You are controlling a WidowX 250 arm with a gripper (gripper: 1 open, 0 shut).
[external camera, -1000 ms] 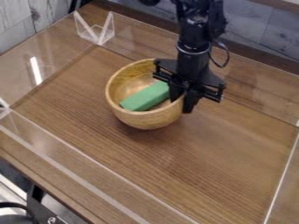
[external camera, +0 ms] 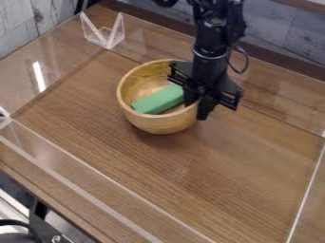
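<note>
A yellowish wooden bowl stands at the upper middle of the wooden table, with a green block lying in it. My black gripper is at the bowl's right rim and is shut on it; its fingertips are dark and partly hard to make out against the bowl.
A clear V-shaped stand stands at the back left. The near and right parts of the table are clear. The table's edge runs along the left, with dark cables at the bottom left corner.
The bowl, with the green block in it, has moved a little toward the back as my gripper moved the same way.
</note>
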